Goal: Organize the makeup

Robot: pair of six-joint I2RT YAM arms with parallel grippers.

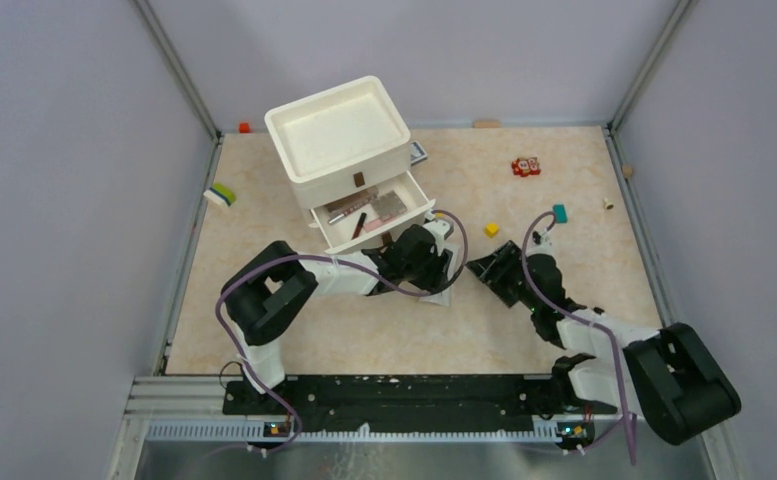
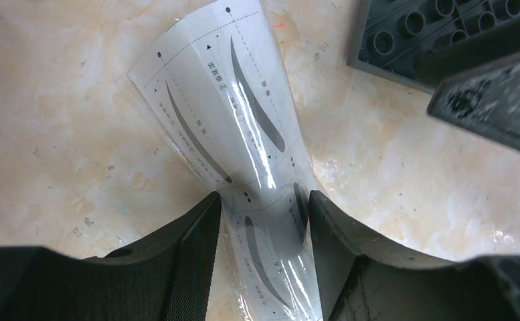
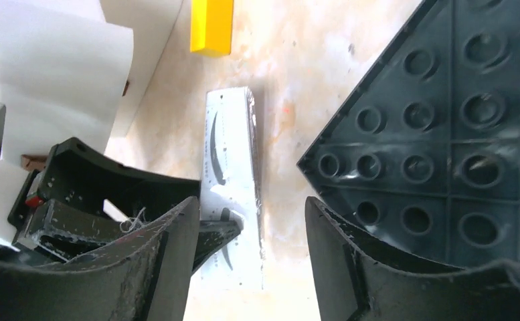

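A white storage box (image 1: 336,120) has its drawer pulled out, holding pens, a palette and pink items. Just in front lies a clear packet of white stencil sheets (image 2: 250,127). My left gripper is over it, fingers part open at the packet's sides; whether it grips is unclear. A dark gridded organizer (image 3: 484,167) lies right of the packet. My right gripper hangs over the organizer with fingers apart, nothing visibly held; in the right wrist view part of the left gripper covers part of the packet.
A yellow block (image 1: 491,230) lies behind the organizer. A red item (image 1: 525,167), a teal block (image 1: 559,213) and a small cylinder (image 1: 608,203) lie back right; a sponge (image 1: 219,195) lies left. The front middle is clear.
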